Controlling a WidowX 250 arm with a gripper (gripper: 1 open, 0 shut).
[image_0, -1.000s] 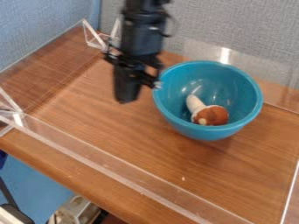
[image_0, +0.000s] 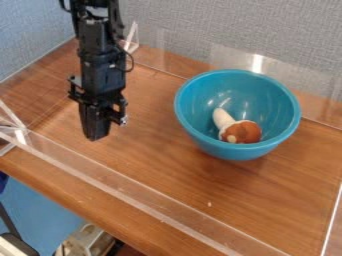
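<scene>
My black gripper (image_0: 96, 122) hangs low over the left part of the wooden table, its fingers pointing down, with nothing visible between them; how wide they stand is hard to make out. To its right, a turquoise bowl (image_0: 206, 92) holds a toy mushroom (image_0: 238, 131) with a white stem and a brown cap, lying on its side.
The wooden table (image_0: 201, 205) is clear in front of the bowl and around the gripper. Transparent panels edge the table, with a speckled grey wall behind. A blue floor shows at the lower left.
My gripper has moved leftward and down, away from the bowl, and is now sharp in view. The bowl and mushroom have not visibly moved.
</scene>
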